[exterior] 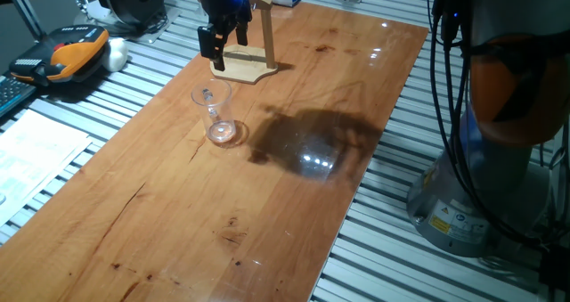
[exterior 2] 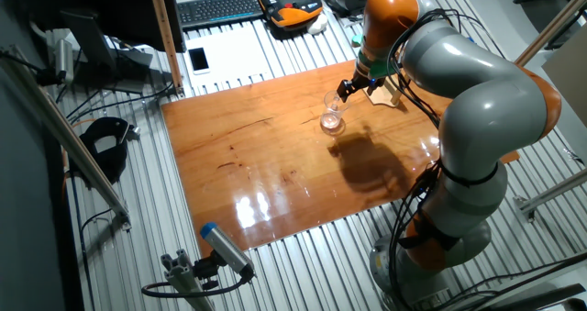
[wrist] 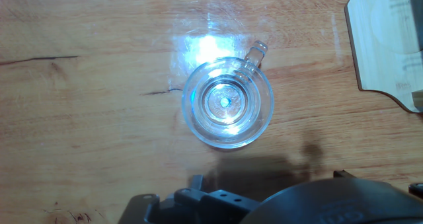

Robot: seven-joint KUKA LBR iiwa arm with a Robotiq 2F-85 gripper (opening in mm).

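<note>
A clear mug (exterior: 218,115) with a side handle stands upright on the wooden table. In the wrist view the mug (wrist: 227,104) is seen from above, its handle pointing to the upper right. My gripper (exterior: 230,53) hangs above the table near the mug, apart from it, with its fingers spread and nothing between them. At the lower edge of the wrist view, parts of both fingers (wrist: 197,182) show well separated. In exterior view 2 the gripper is small and close to the mug (exterior 2: 331,121).
Behind the mug stands a light wooden stand (exterior: 245,68) with an upright post, close to the gripper. An orange-and-black device (exterior: 62,54) and papers (exterior: 36,159) lie off the table's left side. The near half of the wooden table (exterior: 178,240) is clear.
</note>
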